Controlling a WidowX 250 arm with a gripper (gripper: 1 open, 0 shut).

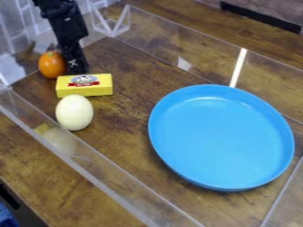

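Note:
My black gripper (73,62) is low at the upper left, right beside an orange round fruit (51,65) and just behind a yellow box with a printed label (84,85). Its fingertips are small and partly hidden here, and I see nothing clearly held between them. A white ball (73,113) lies in front of the box. A large blue plate (221,136) fills the right side.
Clear plastic walls surround the wooden surface (136,168), along the left, front and back. The middle, between the box and the plate, is free.

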